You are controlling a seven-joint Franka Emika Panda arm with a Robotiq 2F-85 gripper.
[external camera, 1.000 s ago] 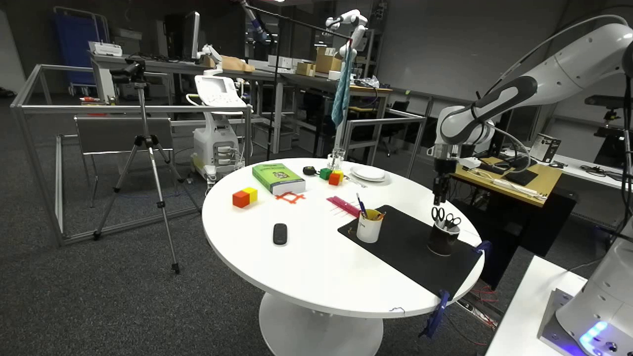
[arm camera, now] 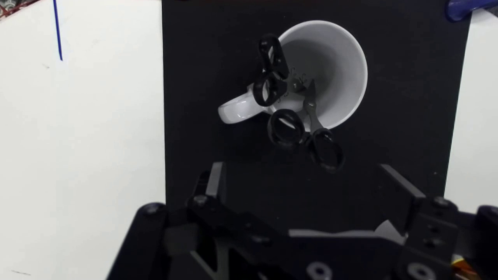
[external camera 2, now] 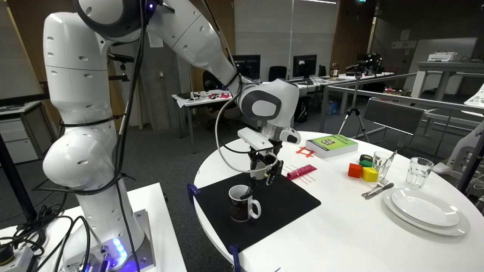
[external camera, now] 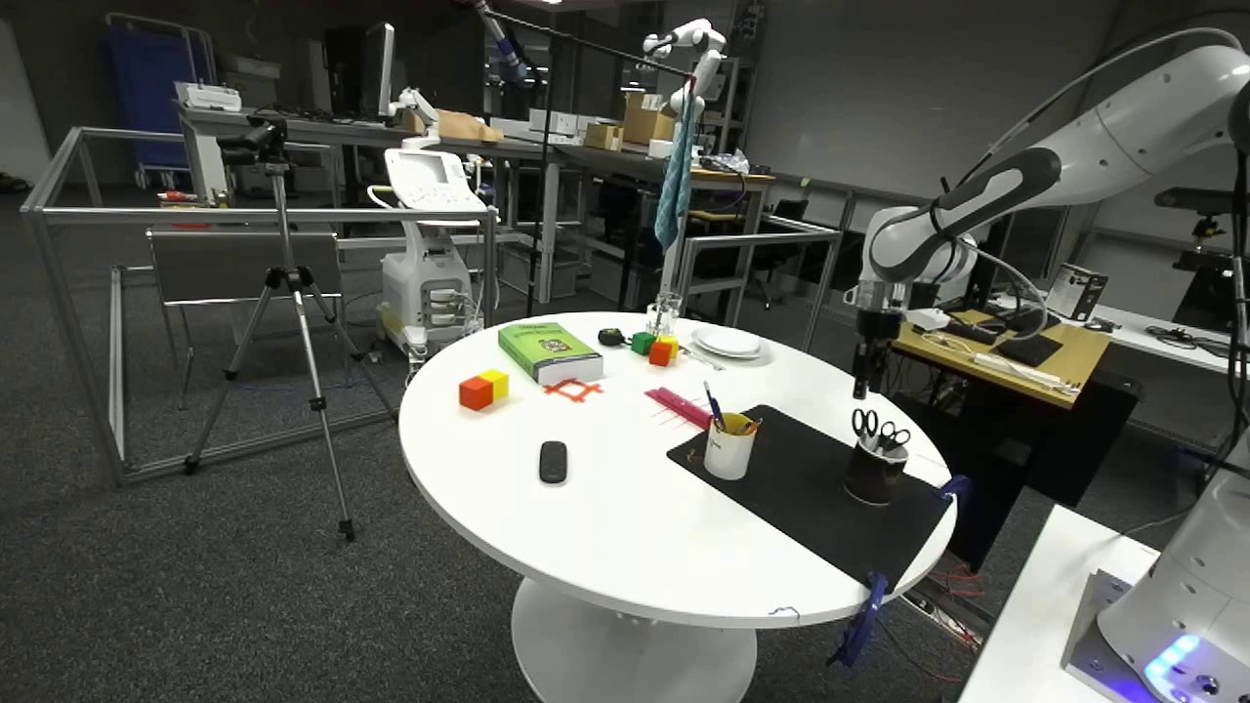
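My gripper stands open, its two fingers (arm camera: 216, 179) well apart and nothing held between them. In exterior view 1 the gripper (external camera: 863, 385) hangs above the dark mug (external camera: 874, 474). Inside, the mug (arm camera: 338, 60) is white, and its handle points left in the wrist view. Two pairs of black-handled scissors lean in it; one pair's black handles (arm camera: 327, 149) stick out over the rim toward the gap between my fingers. The mug (external camera 2: 238, 208) stands upright on a black mat (external camera 2: 286, 204).
A white cup (external camera: 729, 453) with pens stands on the mat's other side. Blue clamps (external camera: 864, 621) grip the table edge. Further off lie a green book (external camera: 548, 350), coloured blocks (external camera: 476, 392), plates (external camera 2: 422, 208), glasses (external camera 2: 418, 172) and a black mouse (external camera: 553, 462). The table's front is mostly clear.
The gripper has shifted very slightly in exterior view 1, a touch to the left above the mug. The mug, scissors and other table objects look unmoved.
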